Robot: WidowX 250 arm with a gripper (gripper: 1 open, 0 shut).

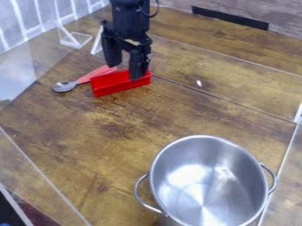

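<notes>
My black gripper (pixel 125 64) is lowered over a red block (pixel 112 84) at the upper left of the wooden table. Its fingers reach down at the block's top; whether they are open or shut on it is unclear. A spoon with a red handle (pixel 99 72) and a metal bowl (pixel 65 86) lies just left of and behind the block. A large steel pot (pixel 207 179) with two side handles stands at the lower right.
The middle and upper right of the wooden table (pixel 141 124) are mostly bare, apart from a small white speck. Clear panels and white frame pieces line the left edge.
</notes>
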